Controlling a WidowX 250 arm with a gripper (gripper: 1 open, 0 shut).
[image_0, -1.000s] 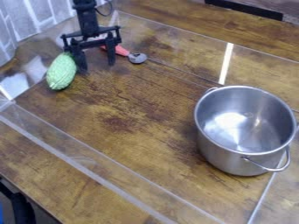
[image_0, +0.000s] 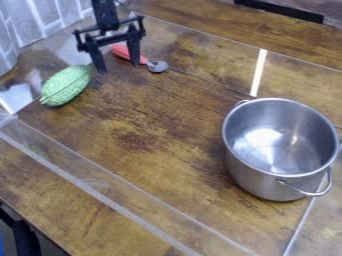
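My black gripper (image_0: 110, 40) is at the top left of the camera view, its fingers apart and pointing down, nothing visible between them. Below and left of it a pale green oblong vegetable (image_0: 66, 86), perhaps a cabbage, lies on the wooden table. Just behind the gripper lies a red-handled utensil (image_0: 155, 66) with a round metal end, partly hidden by the fingers.
A large steel pot (image_0: 278, 147) with side handles stands at the right. A crumpled pale object (image_0: 16, 96) sits at the left edge. The middle of the wooden table (image_0: 160, 150) is clear.
My gripper has risen from beside the green vegetable. The vegetable has shifted and turned and now lies on the table left of the gripper.
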